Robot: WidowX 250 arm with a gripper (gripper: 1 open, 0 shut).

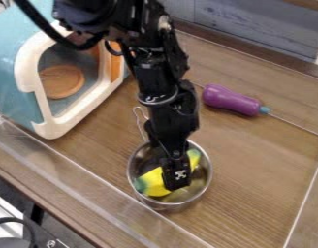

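A steel pot [193, 195] with a wire handle sits on the wooden table near the front middle, with a yellow object with a green end [155, 182] lying inside it. My black gripper [177, 174] reaches down into the pot over the yellow object, partly hiding it. The dark fingers overlap it, so whether they touch it is not clear.
A blue and white toy oven [51, 121] with an orange disc inside stands at the left. A purple eggplant-like object [231, 102] lies at the back right. The right part of the table [266, 184] is largely clear.
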